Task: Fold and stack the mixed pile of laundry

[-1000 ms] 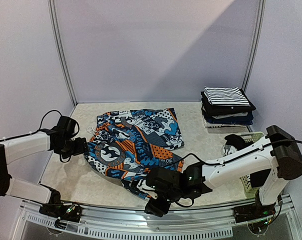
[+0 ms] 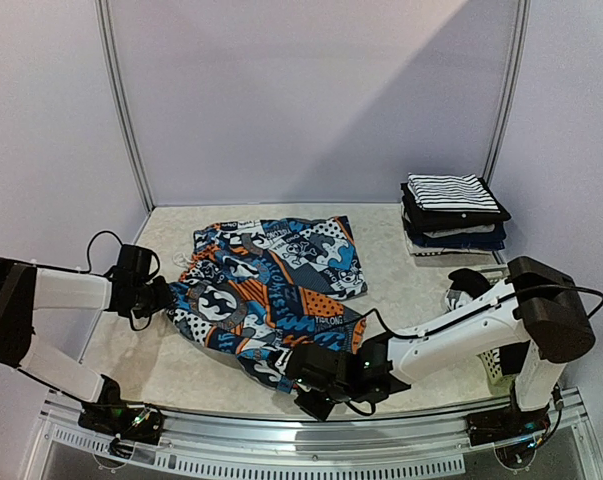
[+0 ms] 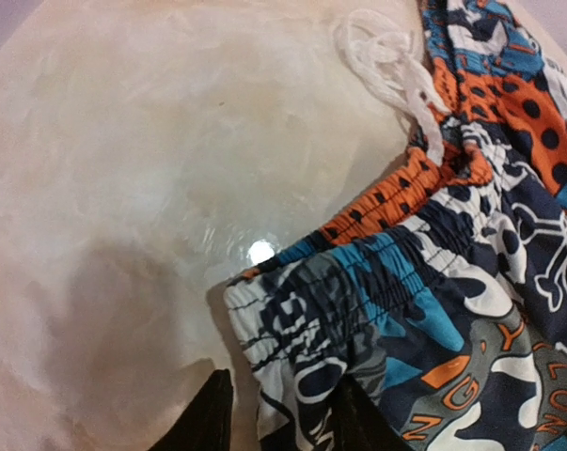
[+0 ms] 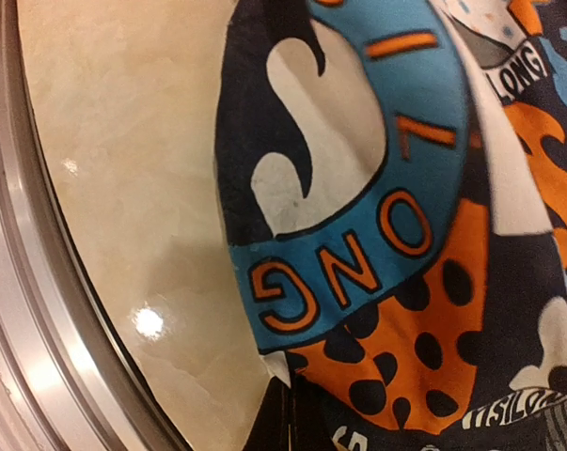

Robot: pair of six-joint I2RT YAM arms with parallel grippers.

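Observation:
A patterned blue, orange and white pair of shorts (image 2: 261, 280) lies spread on the cream table, its elastic waistband (image 3: 377, 282) and white drawstring (image 3: 386, 66) toward the left. My left gripper (image 2: 161, 298) is at the waistband's left end; in the left wrist view its fingers (image 3: 214, 413) are parted around gathered fabric, part open. My right gripper (image 2: 306, 395) is low at the near edge of the shorts, shut at the hem (image 4: 292, 366); whether cloth is between its fingertips is hard to see.
A folded stack (image 2: 451, 210) with striped cloth on top stands back right. A basket (image 2: 496, 370) with dark and white items sits at the right, partly under my right arm. The metal rail (image 2: 281, 430) runs along the front; bare table shows at left front.
My left gripper has moved slightly down and toward the shorts' waistband. The right arm has shifted slightly. The shorts look nearly unchanged.

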